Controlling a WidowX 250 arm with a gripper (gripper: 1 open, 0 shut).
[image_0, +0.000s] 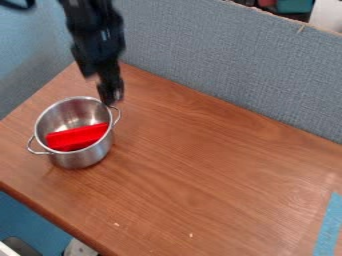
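Observation:
A steel pot (83, 156) with two wire handles sits on the left part of the wooden table. A red elongated object (76, 137) lies inside it. My dark gripper (110, 98) is above the table just behind the pot's back right rim, blurred, with nothing visible held in it; how far its fingers are apart is hard to make out.
The wooden table (214, 170) is clear to the right of the pot. Grey padded walls (227, 70) border it at the back, and a strip of blue tape (329, 223) lies at the right edge.

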